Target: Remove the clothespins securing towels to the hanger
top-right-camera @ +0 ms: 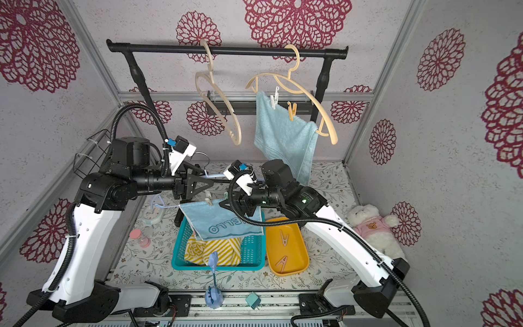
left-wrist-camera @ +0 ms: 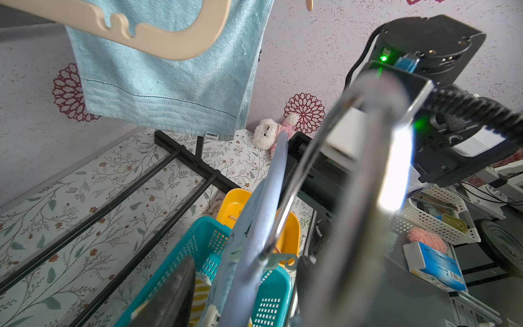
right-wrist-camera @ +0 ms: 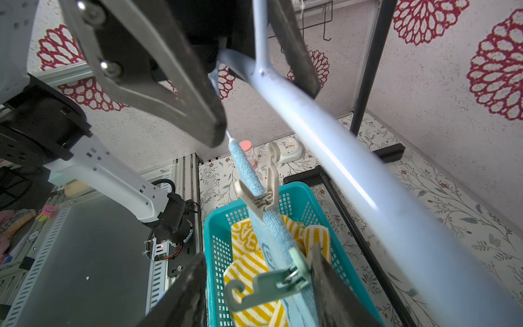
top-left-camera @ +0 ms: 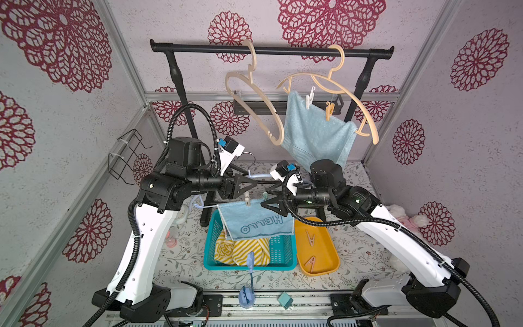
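Note:
A light-blue hanger [right-wrist-camera: 348,163] is in the air at my left gripper [top-left-camera: 255,185], its neck between the fingers; whether they press on it cannot be told. Over its lower bar lies a blue HELLO towel [top-left-camera: 256,218]. A beige clothespin [right-wrist-camera: 265,190] and a green clothespin [right-wrist-camera: 272,286] clip the towel to that bar. My right gripper is open, one finger on each side of the green pin, with a gap to the left finger. Another blue towel [top-left-camera: 316,130] hangs from a beige hanger [top-left-camera: 356,103] with a white clothespin [top-left-camera: 309,98] and an orange clothespin [top-left-camera: 329,110].
A teal basket [top-left-camera: 208,256] with a yellow-striped towel [top-left-camera: 250,252] stands below the HELLO towel. Right of it, a yellow tray [top-left-camera: 327,264] holds two pink clothespins. An empty beige hanger [top-left-camera: 275,122] hangs from the black rail [top-left-camera: 294,50] near my left arm.

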